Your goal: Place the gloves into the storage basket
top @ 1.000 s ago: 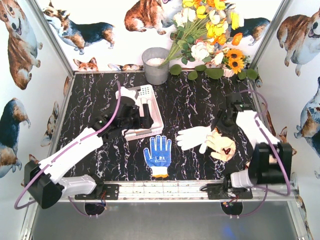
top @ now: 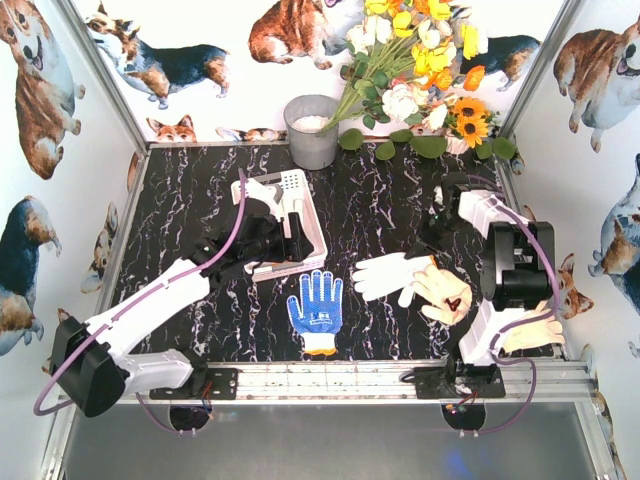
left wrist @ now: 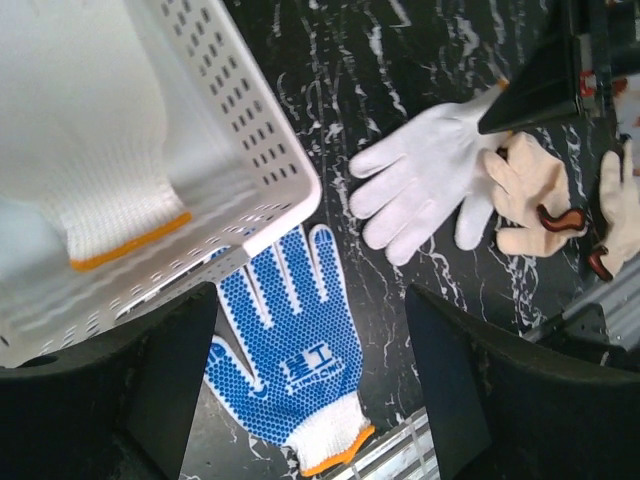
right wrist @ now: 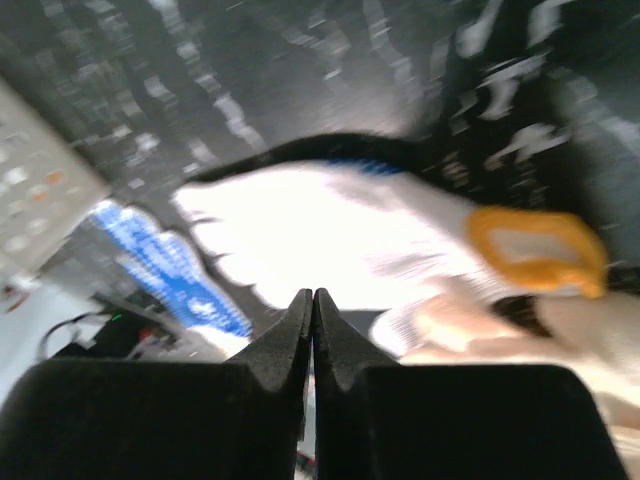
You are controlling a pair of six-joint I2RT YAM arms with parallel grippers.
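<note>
A white glove (top: pixel 384 275) lies flat on the black table, fingers pointing left, its orange-edged cuff by the tan glove (top: pixel 446 294). In front of the basket is the blue dotted glove (left wrist: pixel 292 338), fingers toward the back. The pale storage basket (top: pixel 315 232) holds a white glove (left wrist: pixel 90 130). My left gripper is open above the basket's front right area, with nothing between its fingers. Over the white glove's cuff end, my right gripper is shut, and no cloth shows between its tips; it appears above the cloth.
A grey bucket (top: pixel 312 146) stands behind the basket, and flowers (top: pixel 430 70) fill the back right. More tan cloth (top: pixel 534 335) lies at the front right, partly under the right arm. Table between basket and right arm is partly covered by gloves.
The right arm has swung in from the right, and its gripper has moved left, back and down toward the white glove's cuff. There the right gripper's fingers closed without catching any of the white glove, and they shut on nothing. The left arm has shifted only slightly. The gloves lie unchanged.
</note>
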